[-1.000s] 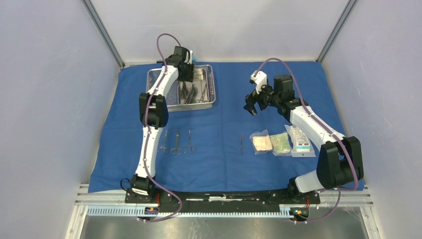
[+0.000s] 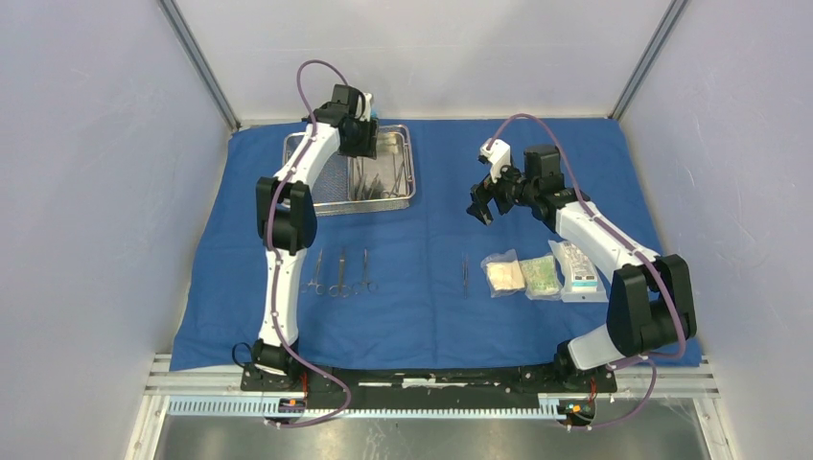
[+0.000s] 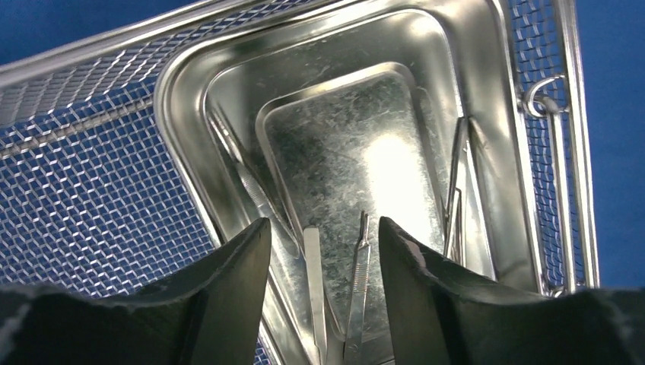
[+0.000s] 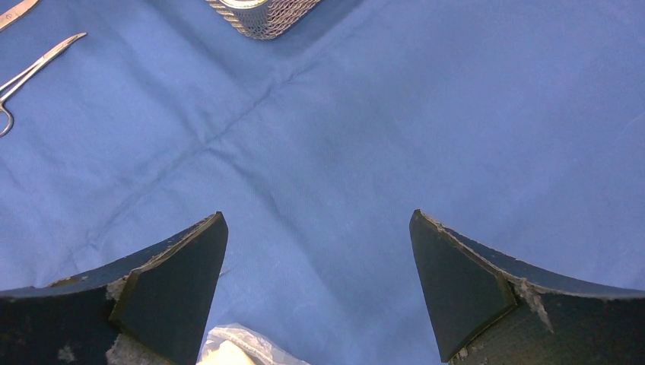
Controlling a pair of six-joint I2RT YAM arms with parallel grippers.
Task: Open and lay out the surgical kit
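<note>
Inside the wire basket (image 2: pixel 412 163), the steel tray (image 3: pixel 342 152) holds several slim instruments. My left gripper is over this tray, its fingers part open and apart, with nothing seen held between them. Below the gap lie a flat grey handle (image 3: pixel 314 277) and a ridged scalpel handle (image 3: pixel 360 289). Tweezers (image 3: pixel 255 186) lean along the tray's left side, and a scissor-like instrument (image 3: pixel 455 190) rests by its right wall. Over bare cloth, my right gripper stands open and empty. On the drape are several laid-out instruments, including scissors (image 2: pixel 365 271) and a thin instrument (image 2: pixel 465 273).
Two clear packets, one cream (image 2: pixel 503 275) and one green (image 2: pixel 542 277), sit beside a white package (image 2: pixel 579 272) at the right. The blue drape (image 2: pixel 407 326) is clear at front centre. The basket's left mesh section (image 3: pixel 84 205) looks empty.
My left gripper rose slightly. The tray's middle instruments lie at different angles than before. The right arm has hardly moved.
</note>
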